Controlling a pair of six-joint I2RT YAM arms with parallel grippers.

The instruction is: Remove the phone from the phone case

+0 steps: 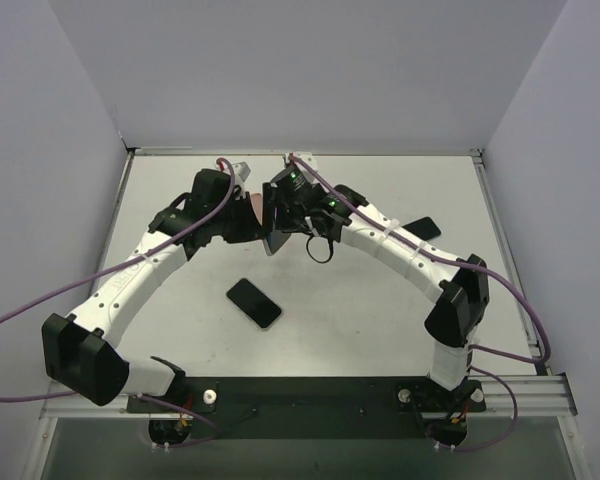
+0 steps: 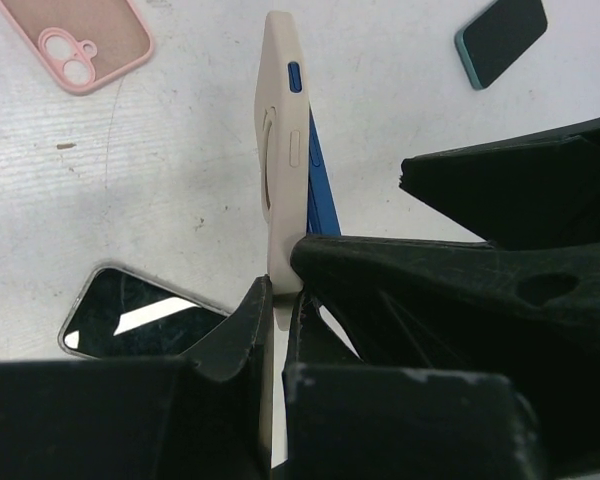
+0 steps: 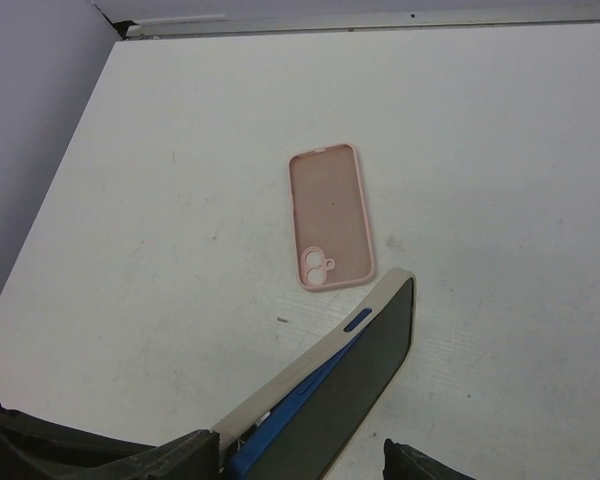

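A cream phone case with a blue phone partly out of it stands upright between the grippers; in the right wrist view a gap shows between case (image 3: 270,397) and phone (image 3: 348,395). My left gripper is shut on the case. My right gripper is around the phone and case from the side, its fingers apart; whether both fingers touch is unclear. In the top view the two grippers (image 1: 255,225) meet at the middle, hiding much of the phone.
A pink case (image 3: 330,200) lies behind. A black phone (image 1: 254,302) lies on the front middle of the white table, another (image 1: 422,228) at the back right. The right front of the table is clear.
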